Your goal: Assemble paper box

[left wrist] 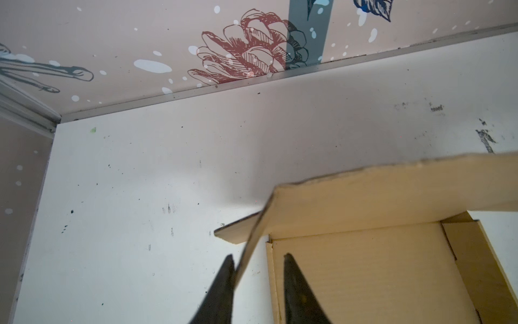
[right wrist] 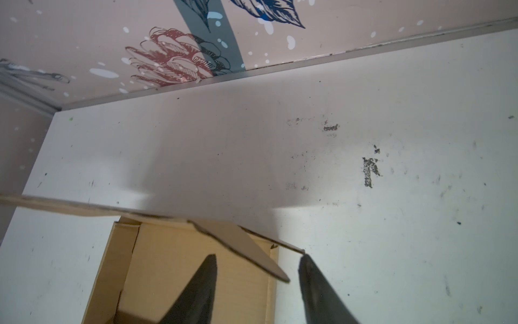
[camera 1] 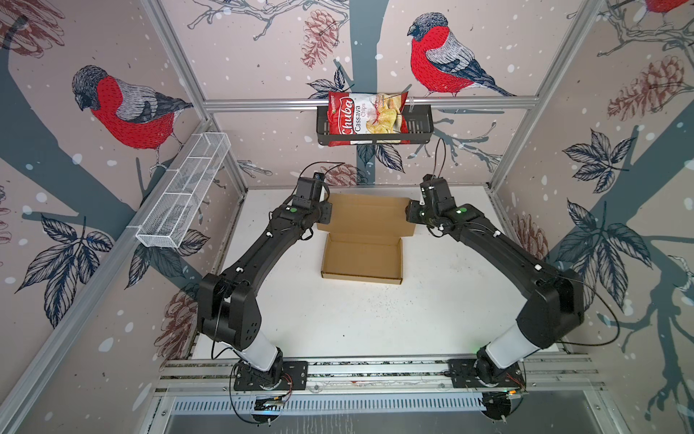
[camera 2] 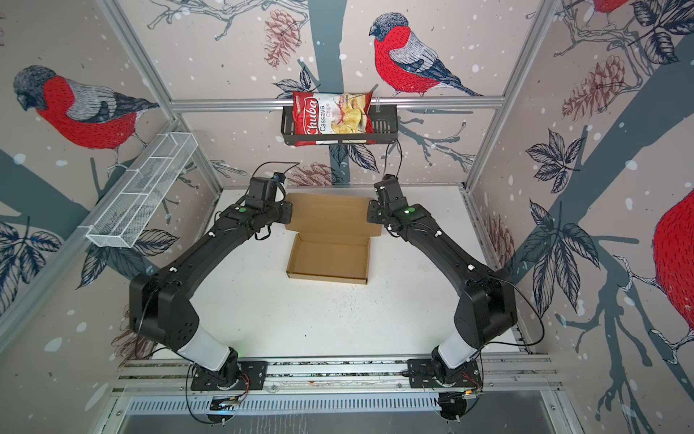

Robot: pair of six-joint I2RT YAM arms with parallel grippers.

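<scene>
A brown cardboard box (camera 1: 362, 262) lies open on the table, its lid (camera 1: 368, 215) raised at the back. Beside the lid's left end, my left gripper is partly open. In the left wrist view a lid side flap (left wrist: 252, 245) runs down to the inner side of the left finger (left wrist: 220, 289); contact is unclear. At the lid's right end my right gripper stands open wider. A side flap's tip (right wrist: 269, 265) appears between its fingers in the right wrist view, nearer the right one, with no grip visible.
White table (camera 1: 361, 318) is clear in front of and beside the box. A black shelf basket (camera 1: 419, 126) holding a chips bag (camera 1: 367, 115) hangs on the back rail. A white wire basket (camera 1: 184, 189) is mounted at the left.
</scene>
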